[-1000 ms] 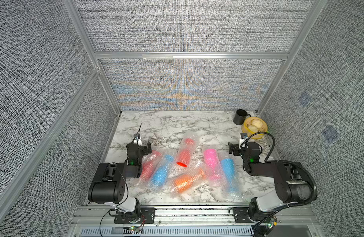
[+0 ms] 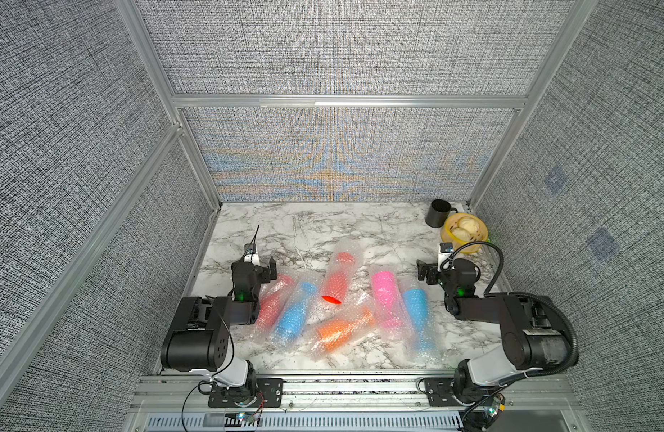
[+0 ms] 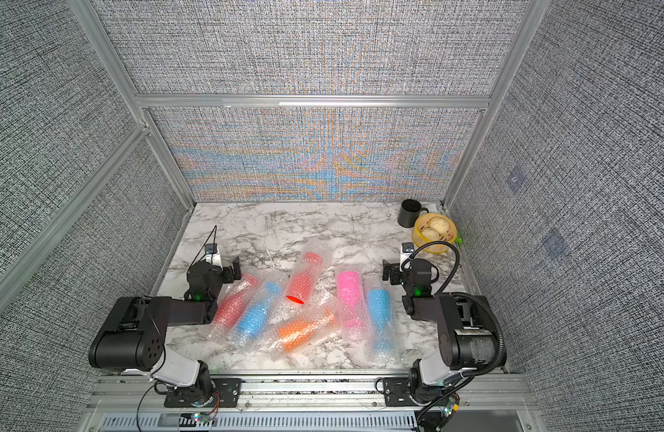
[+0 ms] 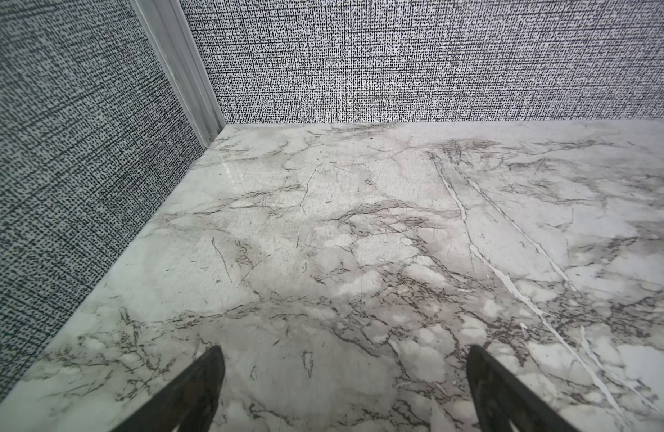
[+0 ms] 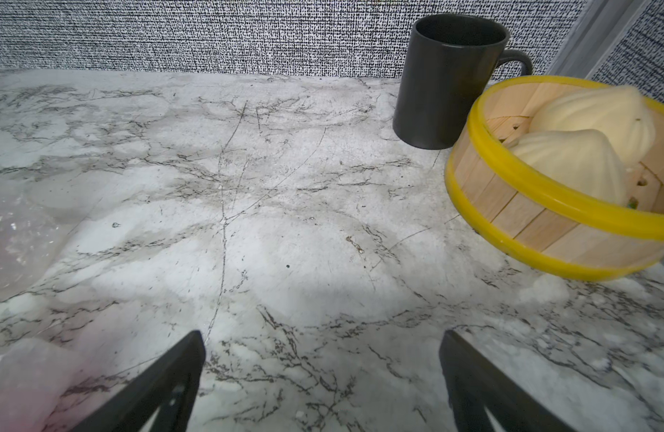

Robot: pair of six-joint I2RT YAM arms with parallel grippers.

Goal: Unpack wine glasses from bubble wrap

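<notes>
Several bubble-wrapped cups lie on their sides across the front of the table. From the left come a red one (image 2: 272, 306), a blue one (image 2: 296, 311), an orange-red one (image 2: 338, 277) set farther back, an orange one (image 2: 339, 329), a pink one (image 2: 386, 298) and another blue one (image 2: 416, 316). My left gripper is open above bare marble, just left of the bundles. Also open and empty, my right gripper faces clear table to the right of them. Bubble wrap (image 5: 18, 237) edges into the right wrist view's left side.
A black mug (image 5: 447, 82) stands in the back right corner. Close in front of it sits a yellow-rimmed steamer basket (image 5: 533, 180) with buns. The marble table's back half (image 3: 288, 216) is mostly free, and fabric walls enclose three sides.
</notes>
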